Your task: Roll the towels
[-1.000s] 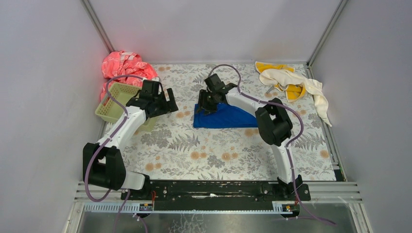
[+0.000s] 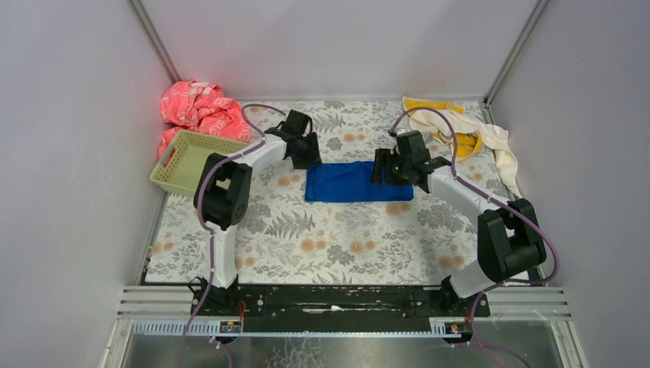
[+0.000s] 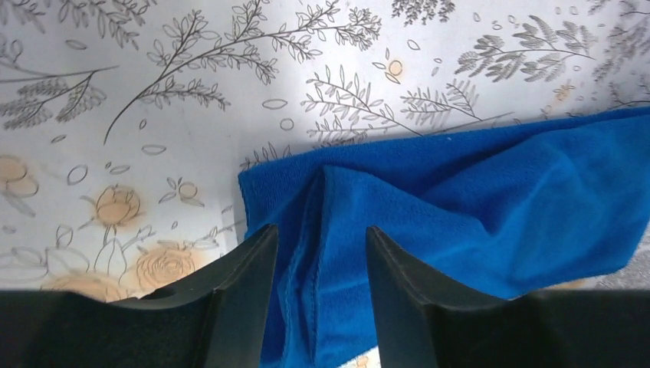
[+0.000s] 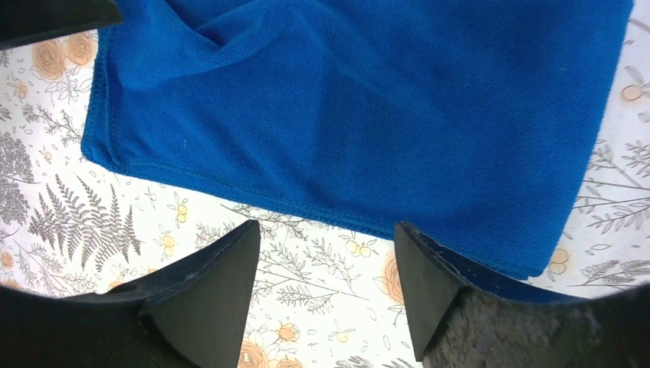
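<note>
A blue towel (image 2: 349, 188) lies folded into a flat rectangle at the middle of the table, its long side running left to right. Its left end shows a folded-over, slightly rumpled layer of the blue towel (image 3: 406, 215) in the left wrist view. Over that left end stands my left gripper, its fingers apart with nothing seen gripped. My right gripper (image 2: 381, 166) is above the towel's right part, open and empty. In the right wrist view the lower hem of the blue towel (image 4: 368, 138) runs just beyond its fingertips (image 4: 247, 234).
A green basket (image 2: 172, 184) stands at the left, with a crumpled coral cloth (image 2: 201, 111) behind it. White and yellow towels (image 2: 467, 126) lie at the back right. The patterned table in front of the blue towel is clear.
My left gripper has come right, from beside the basket to the blue towel's left end. My right gripper has moved right, away from that end. The towel looks much the same.
</note>
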